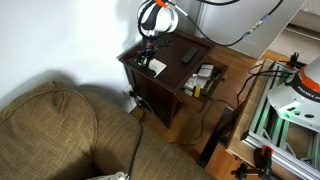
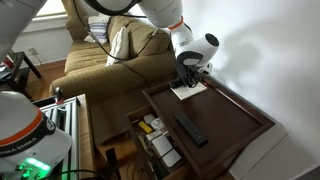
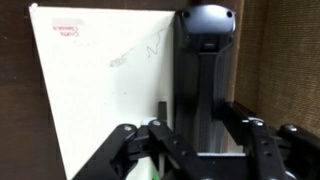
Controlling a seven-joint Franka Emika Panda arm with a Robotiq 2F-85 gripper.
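In the wrist view a long black object [image 3: 205, 70] with a rounded glossy end lies along the right edge of a white paper pad [image 3: 105, 75]. My gripper is partly open, its fingers on either side of the object. A narrow strip of white shows between the left finger and the object; contact on the right cannot be made out. The pad [image 1: 153, 67] is on the dark desktop in exterior view 1, with my gripper [image 1: 145, 62] low over its left side. The arm largely hides the black object in the exterior views.
A dark remote-like object [image 2: 189, 128] lies farther along the desktop [image 2: 225, 115]. Below it, an open drawer [image 2: 152, 140] holds several small items. A brown sofa [image 2: 125, 60] stands beyond the desk end. Bare desktop surrounds the remote.
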